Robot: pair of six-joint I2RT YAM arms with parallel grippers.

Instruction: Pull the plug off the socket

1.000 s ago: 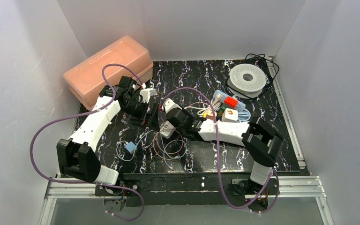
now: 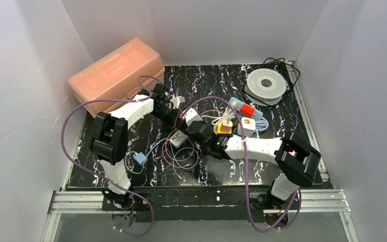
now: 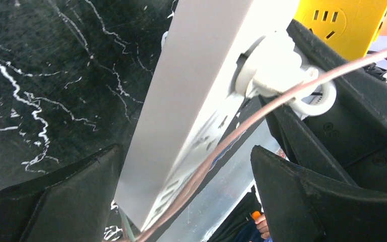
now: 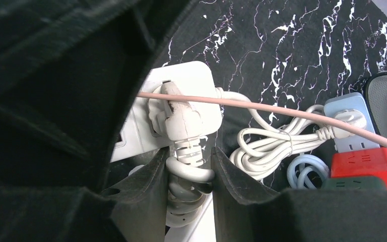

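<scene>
A white power strip point(image 2: 177, 139) lies between the two grippers; its side fills the middle of the left wrist view point(image 3: 176, 101). My left gripper is open around the strip's body. A white plug point(image 4: 181, 118) sits in the strip's socket in the right wrist view, with its cord looping down between my right gripper's point(image 4: 188, 174) fingers, which are partly closed around it; whether they grip it firmly is unclear. A pink cable point(image 4: 262, 107) crosses above the plug.
Coiled white cables point(image 4: 262, 151), a blue and red block group point(image 2: 247, 110) and a spool point(image 2: 264, 86) lie to the right. A pink case point(image 2: 116, 75) stands at back left, a small blue adapter point(image 2: 140, 158) at front left.
My left gripper has shifted right toward the strip, its arm angled differently. The right arm has moved slightly right and toward the front.
</scene>
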